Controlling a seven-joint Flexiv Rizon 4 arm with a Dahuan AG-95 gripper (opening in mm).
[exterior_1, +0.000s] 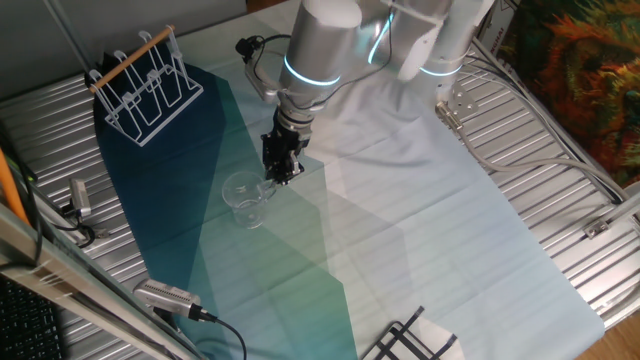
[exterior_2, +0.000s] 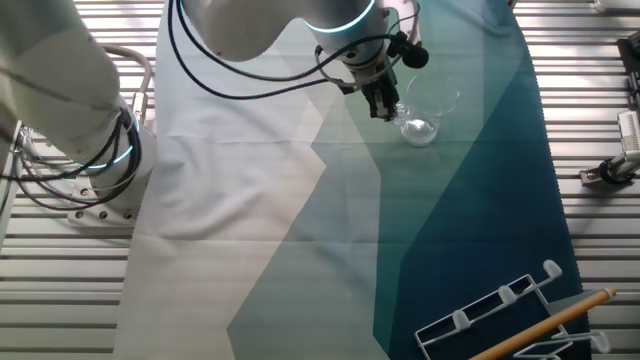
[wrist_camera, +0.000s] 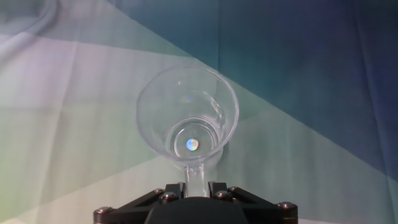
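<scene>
A clear, empty cup (wrist_camera: 186, 115) with a side handle (wrist_camera: 196, 180) stands upright on the cloth. In exterior view 1 the cup (exterior_1: 246, 200) is left of my gripper (exterior_1: 276, 180), its handle towards the fingers. Exterior view 2 shows the cup (exterior_2: 419, 125) just right of the gripper (exterior_2: 388, 115). From the wrist, the handle reaches between the two fingertips of my gripper, one close on each side. Whether they press on it cannot be made out.
A white wire rack (exterior_1: 145, 90) with a wooden bar stands at the far left in exterior view 1. A dark wire frame (exterior_1: 408, 340) lies near the front edge. Cloth around the cup (exterior_1: 285, 270) is clear.
</scene>
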